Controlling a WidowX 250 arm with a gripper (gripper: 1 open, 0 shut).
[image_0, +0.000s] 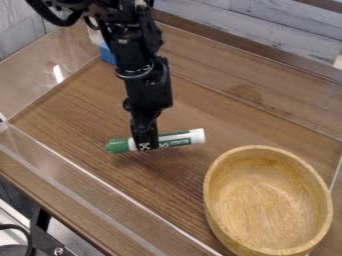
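A green and white tube (178, 138) lies horizontally low over the wooden table (67, 150), left of the tan bowl. The black gripper (144, 140) reaches down from the top of the view and is shut on the middle of the tube.
A large tan bowl (267, 200) sits at the lower right. A small blue object (107, 52) stands at the back, partly behind the arm. The middle and right rear of the table are clear.
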